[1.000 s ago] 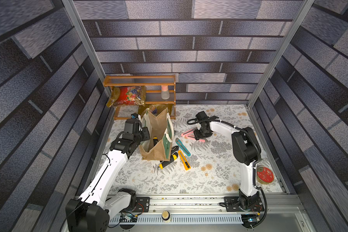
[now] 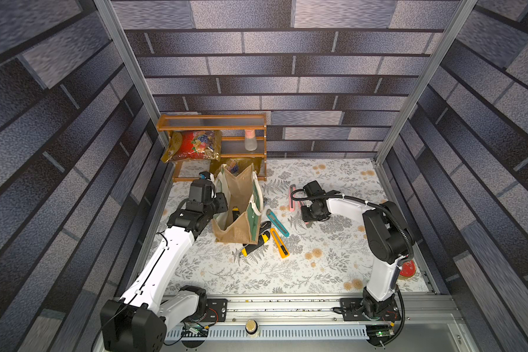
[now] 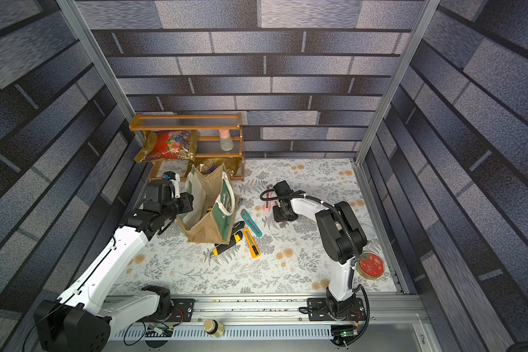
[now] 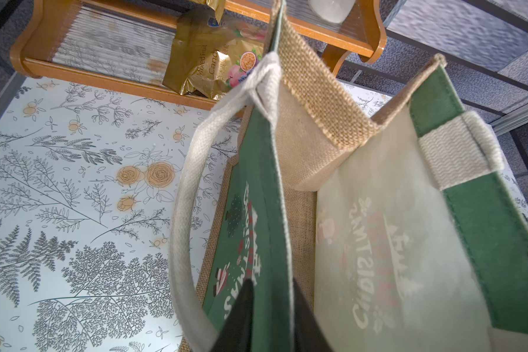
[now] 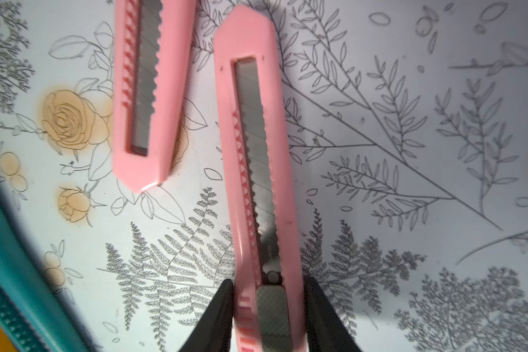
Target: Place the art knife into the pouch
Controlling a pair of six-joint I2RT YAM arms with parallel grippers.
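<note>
The pouch, an open burlap bag with green panels, stands left of centre. My left gripper is at its near rim, with the bag's edge between its blurred fingers. My right gripper is low over a pink art knife, its fingers either side of the slider end; whether they grip it I cannot tell. A second pink knife lies beside it. A teal knife, a yellow knife and black-and-yellow knives lie right of and in front of the bag.
A wooden shelf with candy bags and a bottle stands at the back left. A red round tin lies at the front right. The table's middle front and back right are clear.
My right gripper has moved right and toward the front, and the pink knives under it now point more front-to-back. The left arm looks unmoved.
</note>
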